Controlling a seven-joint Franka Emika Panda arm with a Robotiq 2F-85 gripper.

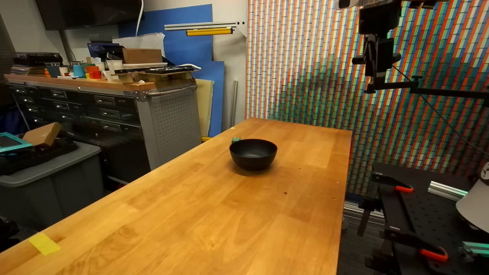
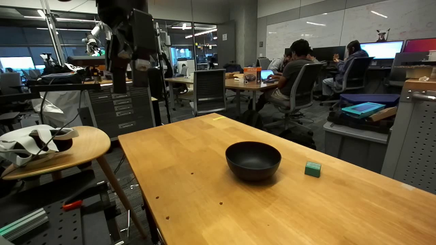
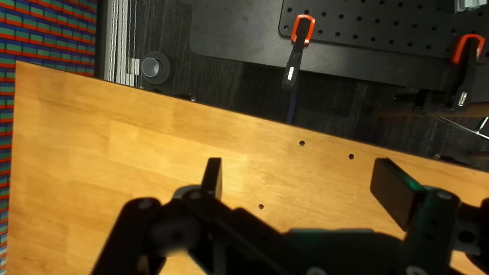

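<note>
A black bowl [image 2: 253, 161] stands upright on the wooden table; its visible inside looks empty. Beside it, apart, lies a small green block [image 2: 313, 169], which in exterior view 1 shows only partly behind the bowl [image 1: 253, 156]. High above the table edge, well away from both, hangs my gripper. Its fingers [image 3: 395, 192] are spread wide in the wrist view, with only bare tabletop showing between them. Neither bowl nor block appears in the wrist view.
The table [image 1: 197, 220] is otherwise clear, save for yellow tape [image 1: 44, 243]. A black perforated bench [image 1: 431, 215] with orange-tipped clamps stands alongside, a gap of floor between. A thin dark arm [image 1: 440, 91] holding a cable reaches in close to the gripper.
</note>
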